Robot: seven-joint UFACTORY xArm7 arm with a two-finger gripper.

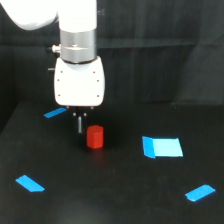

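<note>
A red block [95, 137] sits on the dark table a little left of the middle in the camera view. The white arm comes down from the top left, with its gripper [80, 122] pointing downward just left of the block. The slim, dark fingers are hard to make out against the black background. Whether they are apart or together, or touch the block, does not show clearly.
A pale cyan square with a blue side [163, 147] lies to the right. Blue tape strips mark the table at front left [30, 184], front right [200, 192] and behind the arm [55, 112]. The front middle is clear.
</note>
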